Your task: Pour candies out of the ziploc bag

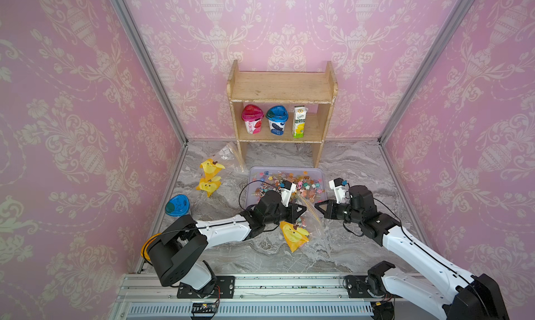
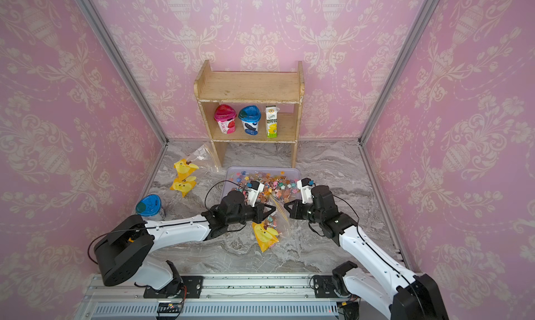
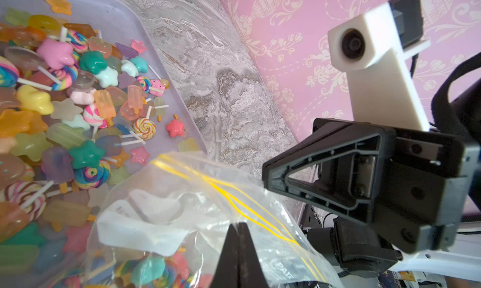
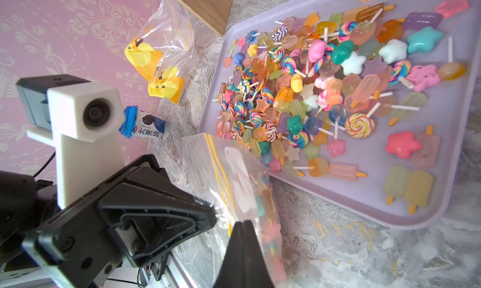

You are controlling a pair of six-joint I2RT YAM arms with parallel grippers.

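A clear ziploc bag [image 3: 190,197] with a yellow zip line and candies inside lies at the front edge of a lilac tray [image 4: 370,202] of candies; its yellow printed part [image 1: 293,236] rests on the marble table. My left gripper [image 1: 301,207] and my right gripper [image 1: 319,206] face each other over the bag, slightly apart. In the wrist views both appear shut, with their dark tips at the zip edge; I cannot see anything held between the fingers of either.
A wooden shelf [image 1: 283,86] holding two cups and a carton stands at the back. Another bag [image 2: 184,183] with yellow figures lies back left, and a blue lidded cup [image 2: 149,205] left. The table's right side is clear.
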